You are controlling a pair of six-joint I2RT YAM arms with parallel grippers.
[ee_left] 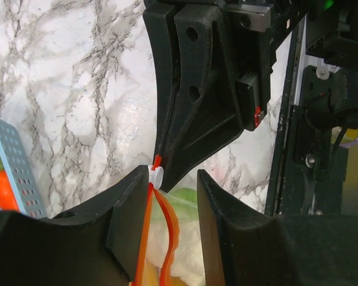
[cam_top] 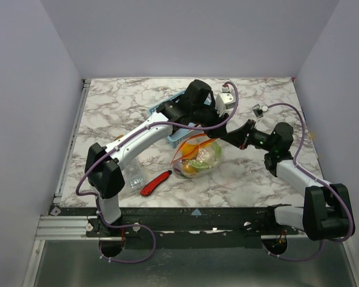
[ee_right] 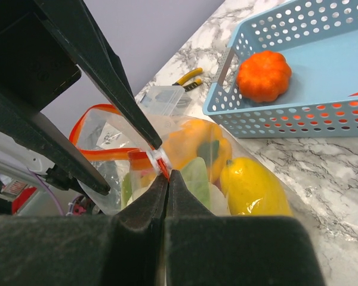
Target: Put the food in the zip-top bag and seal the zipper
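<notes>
The clear zip top bag (cam_top: pixel 197 158) stands on the marble with orange-rimmed opening, holding yellow, orange and green food, seen as a yellow piece (ee_right: pixel 253 185) and pale green piece in the right wrist view. My right gripper is shut on the bag's zipper end, by the white slider (ee_left: pixel 156 177). My left gripper is part open around that same slider and zipper end, its fingertips close beside the right gripper's tips. In the top view both grippers meet over the bag's upper right corner.
A blue basket (ee_right: pixel 298 119) with a small orange pumpkin (ee_right: pixel 262 76) stands behind the bag. A red-handled tool (cam_top: pixel 155 183) and clear containers (ee_right: pixel 161 98) lie to the left. The marble right of the bag is clear.
</notes>
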